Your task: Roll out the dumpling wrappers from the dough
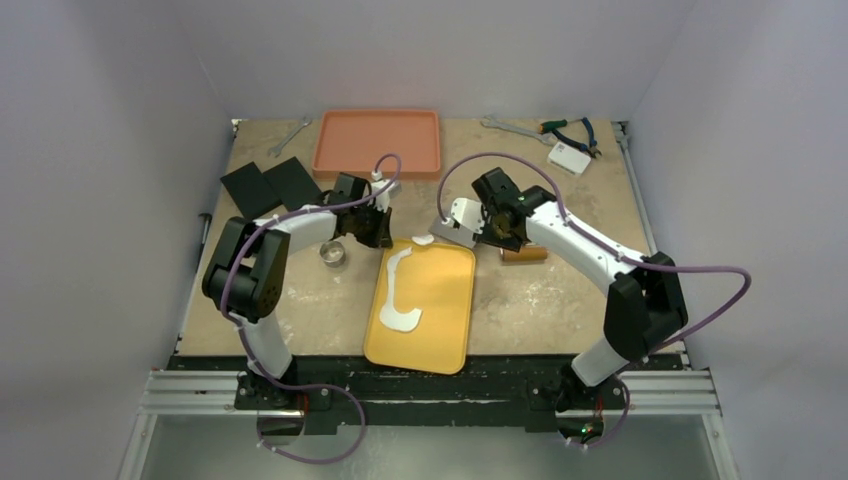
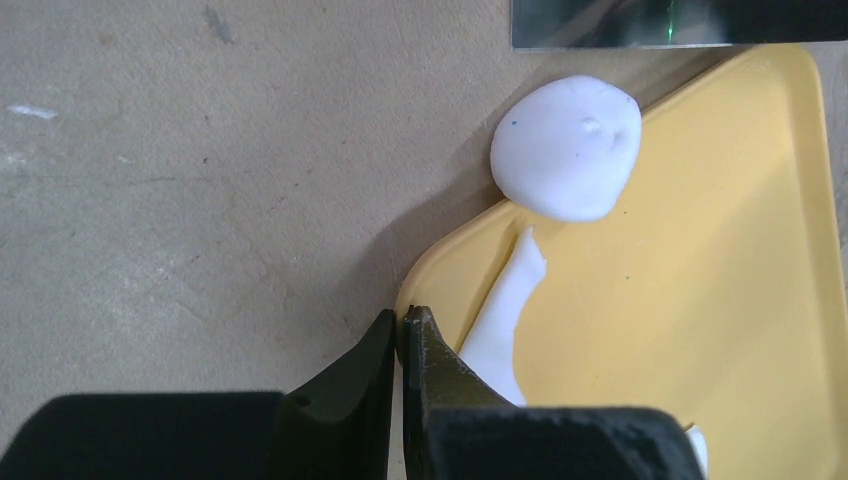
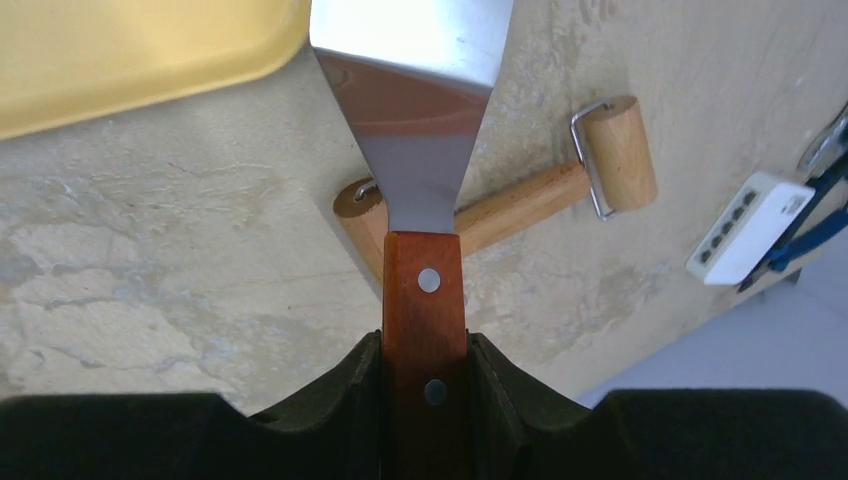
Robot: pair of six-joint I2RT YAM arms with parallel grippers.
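Observation:
The yellow tray (image 1: 440,310) holds flat white dough strips (image 2: 500,320). A white dough lump (image 2: 565,145) rests on its back edge. My left gripper is at the tray's back-left corner, shut, with the tray's rim between its fingers. My right gripper has the wooden handle of a wide metal scraper (image 3: 420,160) between its fingers, blade pointing away, over wooden rollers (image 3: 620,150) beside the tray.
A salmon tray (image 1: 375,140) lies at the back. A metal cup (image 1: 333,255) and dark plates (image 1: 245,190) are at the left. Wrenches, pliers and a white block (image 1: 569,158) lie at the back edge.

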